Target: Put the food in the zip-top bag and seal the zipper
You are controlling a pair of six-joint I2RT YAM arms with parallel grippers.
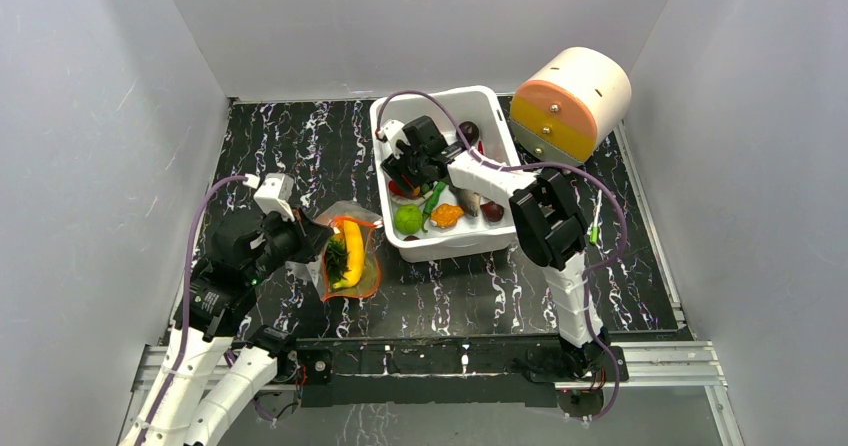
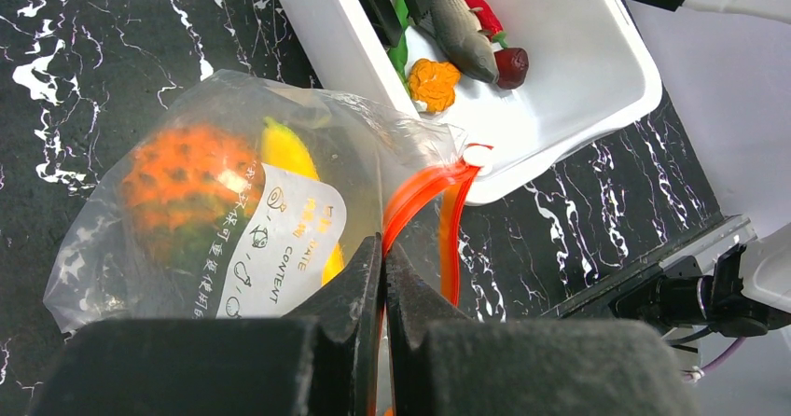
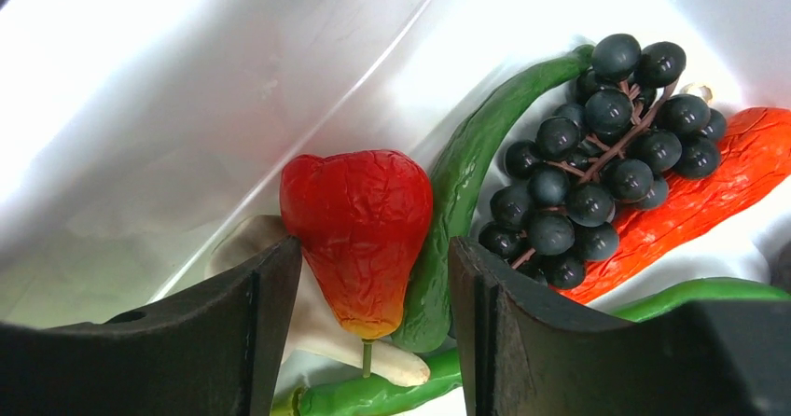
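Observation:
The clear zip top bag has an orange zipper edge, and its mouth gapes. Inside it lie a yellow banana and an orange, bumpy pineapple. My left gripper is shut on the bag's edge. In the white bin, my right gripper stands open over a red wax apple, which shows between its fingers with its stem towards me. Beside the wax apple are a dark green cucumber, black grapes and a pale mushroom-like piece.
The white bin also holds a green fruit, an orange piece, a grey fish and more food. A cream bread box stands at the back right. Bare counter lies in front of the bin.

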